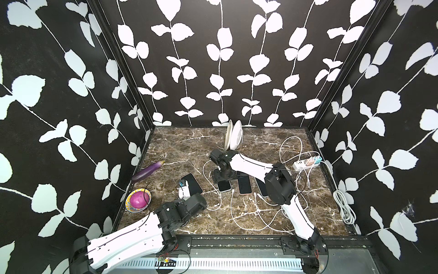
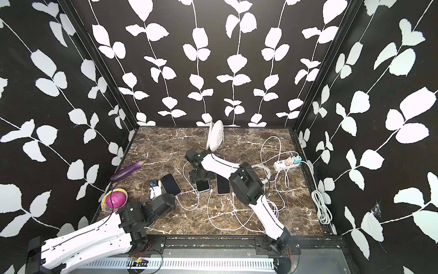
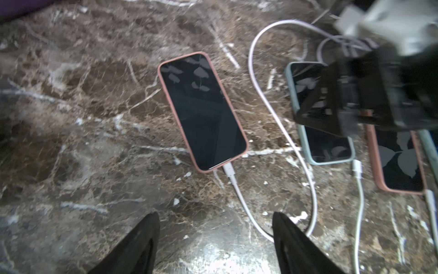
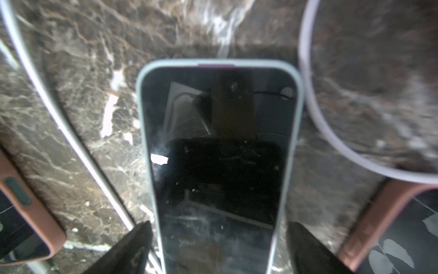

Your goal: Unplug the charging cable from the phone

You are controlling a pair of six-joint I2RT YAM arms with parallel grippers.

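Note:
A pink-edged phone [image 3: 203,111] lies at the left of the group, a white charging cable [image 3: 255,221] joined to its lower short edge by a white plug [image 3: 229,169]. Below that plug in the left wrist view, my left gripper is open, its fingers wide apart and empty. My right gripper also stands open, over the teal-edged phone [image 4: 219,150], one finger to each side of it without visible grip. That phone's lower end is out of the right wrist view. In the left wrist view a white plug [image 3: 357,168] sits at its lower right corner; whether it is seated I cannot tell.
Another pink phone [image 1: 244,185] and a further phone [image 1: 262,186] lie to the right, white cables around them. A power strip [image 1: 306,163] stands at the right, plates [image 1: 235,136] at the back. An eggplant [image 1: 147,171] and a bowl [image 1: 129,209] occupy the left side.

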